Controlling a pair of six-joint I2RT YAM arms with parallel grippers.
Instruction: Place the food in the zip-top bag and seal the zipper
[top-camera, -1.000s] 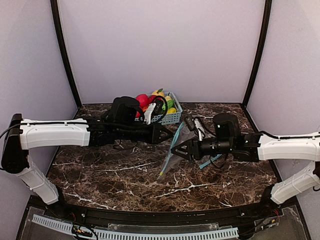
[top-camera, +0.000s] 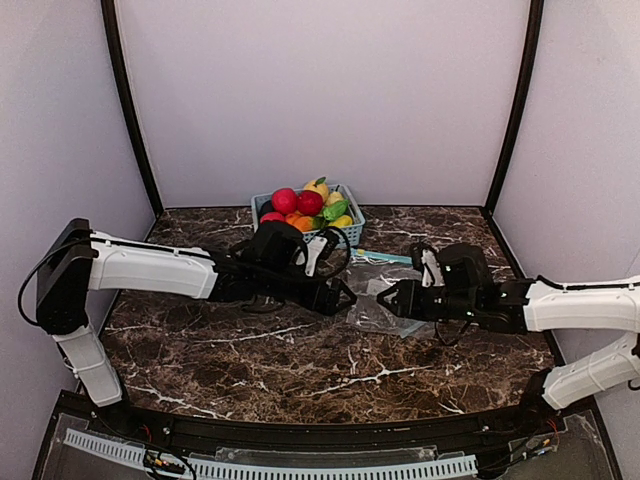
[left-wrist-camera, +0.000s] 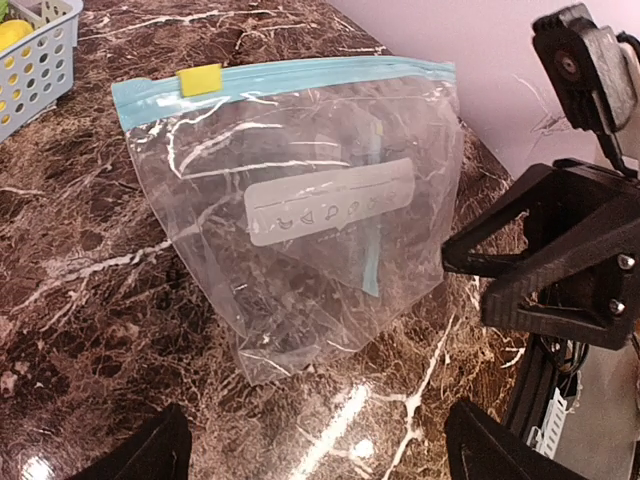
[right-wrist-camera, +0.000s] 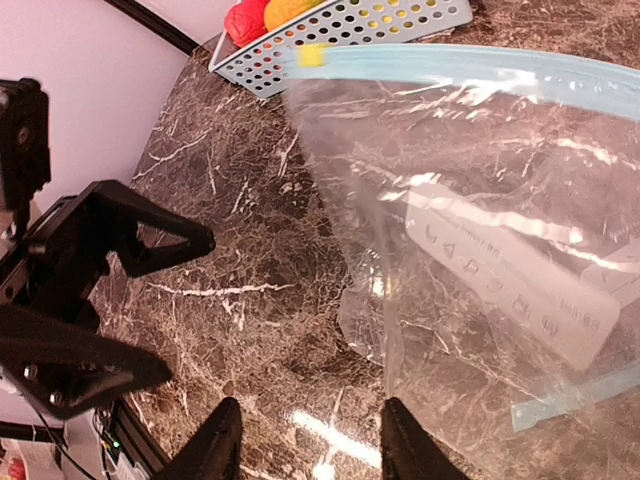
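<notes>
A clear zip bag (left-wrist-camera: 300, 260) with a pale blue zipper and yellow slider (left-wrist-camera: 200, 80) is in the air above the marble table between the grippers, just let go, its zipper side toward the back. My left gripper (top-camera: 335, 297) hangs over the bag's left front, open with nothing between its fingers; in the left wrist view its fingertips are at the bottom edge, below the bag. My right gripper (top-camera: 392, 298) is over the bag's right part, open and empty. The food, assorted colourful fruit (top-camera: 310, 203), sits in a blue-grey basket (top-camera: 345, 230) at the back.
The marble table (top-camera: 210, 360) is clear at the front and left. Walls stand at the back and both sides, and a dark rail runs along the front edge.
The bag, held upright near my right gripper earlier, is now falling, spread out in the air with its zipper toward the back. My left gripper has moved forward and lower; my right gripper has shifted right.
</notes>
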